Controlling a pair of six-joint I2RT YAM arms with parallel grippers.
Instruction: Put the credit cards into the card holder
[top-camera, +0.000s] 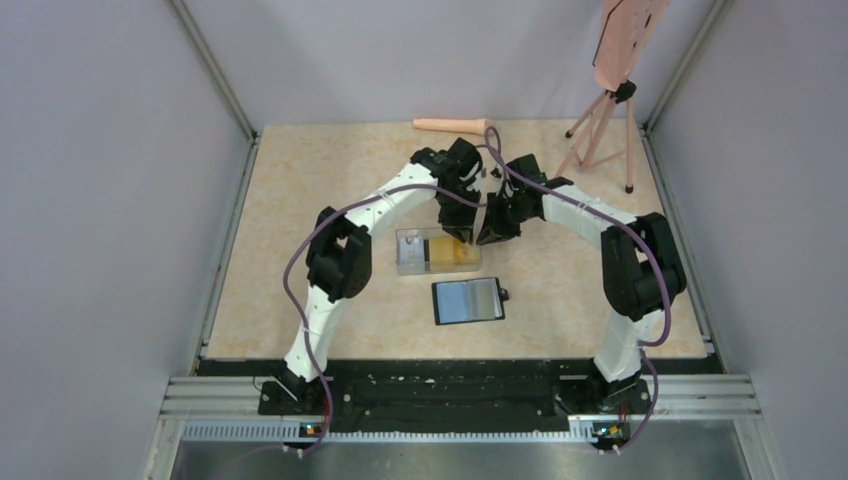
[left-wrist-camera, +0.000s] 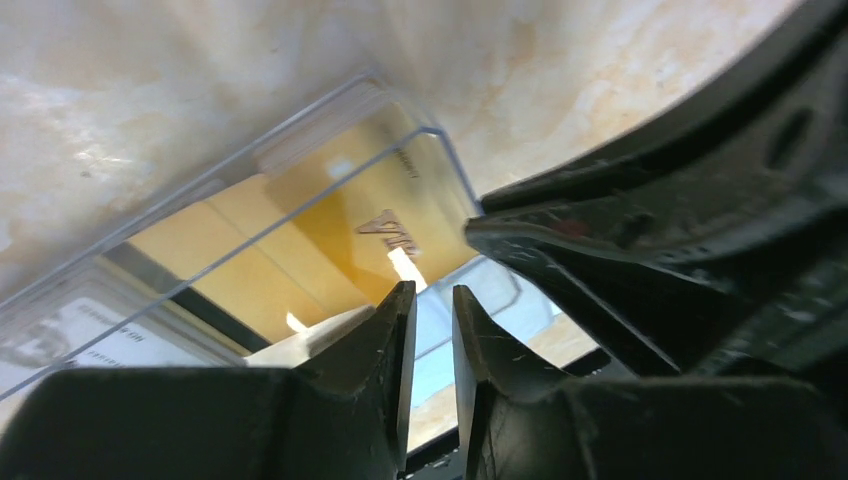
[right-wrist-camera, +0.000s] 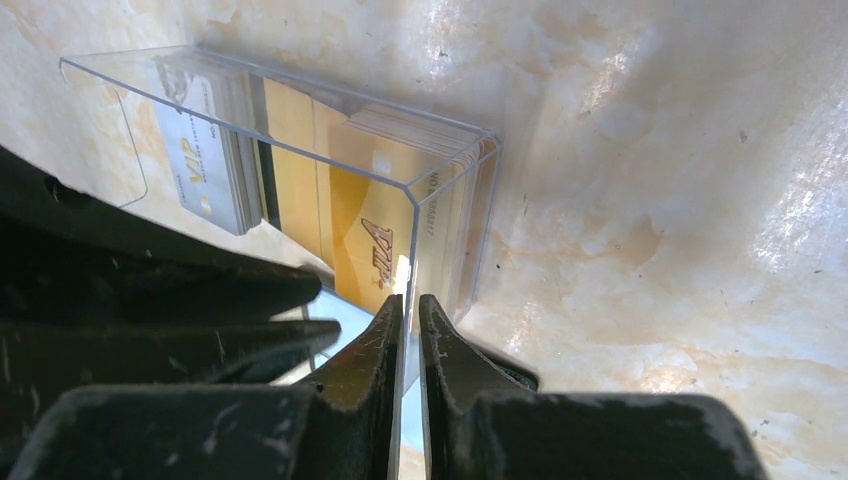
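Observation:
A clear box (top-camera: 411, 267) with several credit cards in it stands mid-table. Gold cards (right-wrist-camera: 360, 235) fill its right part and a stack of silver cards (right-wrist-camera: 205, 165) its left part. In front of it lies an open card holder (top-camera: 470, 301) with a dark edge and clear sleeves. My left gripper is over the right end of the box, its fingers slightly apart with nothing visible between them. At the box's right end wall is my right gripper, shut; whether the thin wall is between its fingertips is unclear.
The two grippers are very close together above the box. Behind them a pale pink roll (top-camera: 450, 126) lies at the table's back, and a tripod (top-camera: 605, 130) stands back right. Left and right of the box the table is bare.

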